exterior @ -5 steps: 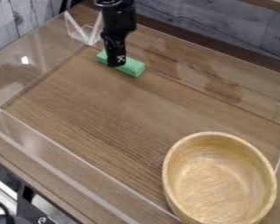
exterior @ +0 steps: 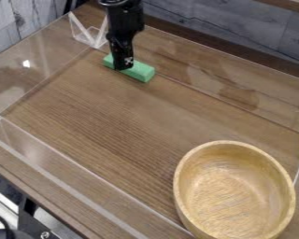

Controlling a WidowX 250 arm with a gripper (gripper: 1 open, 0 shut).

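Note:
My black gripper (exterior: pixel 120 52) reaches down from the top of the view, over a green block (exterior: pixel 135 71) lying near the back left of the wooden table (exterior: pixel 127 140). The fingertips hang just above or at the block's left part; whether they touch it, and how far apart they stand, is unclear at this size.
A large round cream bowl (exterior: pixel 234 187) stands at the front right. A clear plastic piece (exterior: pixel 87 30) is at the back left, beside the gripper. The middle and front left of the table are clear. A grey wall borders the back right.
My gripper looks very slightly raised or shifted compared with about a second ago. The block and bowl stay where they were.

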